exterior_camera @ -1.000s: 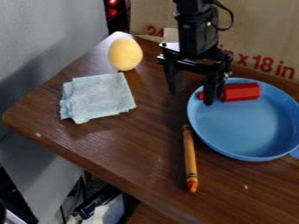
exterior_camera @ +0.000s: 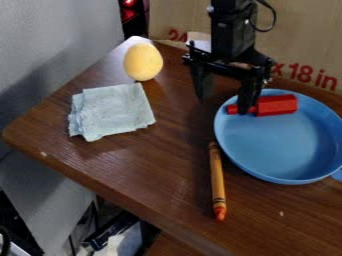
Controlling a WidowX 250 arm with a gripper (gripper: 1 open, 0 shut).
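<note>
My black gripper (exterior_camera: 225,95) hangs over the back left of a blue pan (exterior_camera: 281,150), its fingers apart and open. The right finger reaches down by a red flat-sided object (exterior_camera: 275,105) lying in the pan's back part. An orange crayon (exterior_camera: 217,185) lies on the wooden table left of the pan. A folded pale cloth (exterior_camera: 110,110) lies on the left, with a yellow egg-shaped object (exterior_camera: 143,62) behind it.
A cardboard box (exterior_camera: 307,40) stands along the back. The table's left edge drops beside a grey wall (exterior_camera: 40,60). The middle front of the table (exterior_camera: 147,170) is clear.
My gripper has shifted slightly right and, at its top, tilted a little over the last second. The objects on the table show no clear movement.
</note>
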